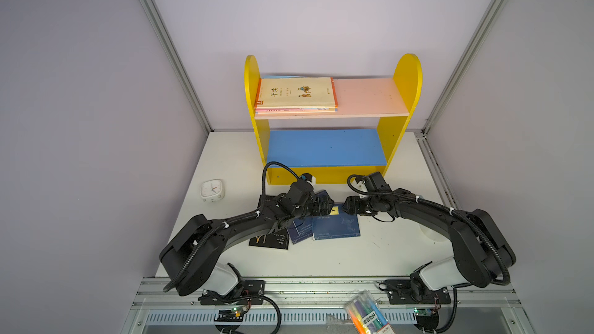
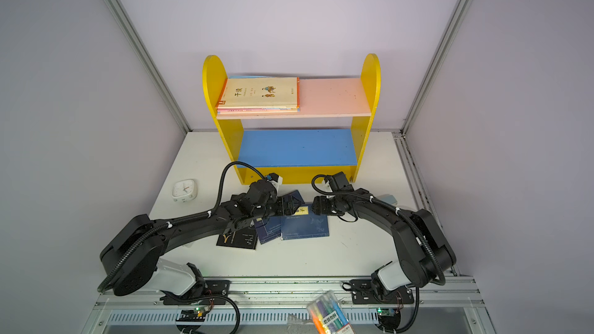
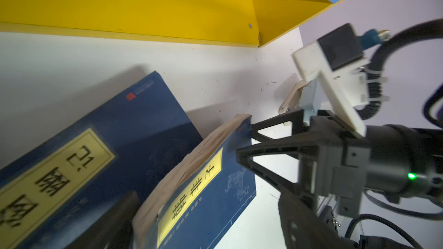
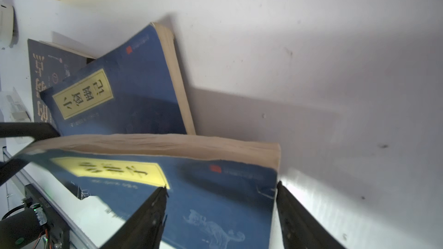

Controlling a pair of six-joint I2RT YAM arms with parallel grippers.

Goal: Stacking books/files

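Note:
A blue book (image 1: 336, 226) with a yellow title label lies at the front of the table, its page edge lifted and tilted in both wrist views. My left gripper (image 1: 324, 206) is at its left end, open, with the book between its spread fingers. At the far right corner stands my right gripper, fingers apart, one over the cover and the other beside the book's right edge. A second blue book (image 4: 124, 83) lies behind and to the left. A black book (image 1: 269, 240) is further left, partly hidden by my left arm.
The yellow shelf unit (image 1: 328, 175) stands behind, with an empty blue lower shelf (image 1: 325, 147). Several books (image 1: 297, 92) are stacked on the left of the pink upper shelf (image 1: 368, 96). A white clock (image 1: 212, 190) sits at left. The front table strip is clear.

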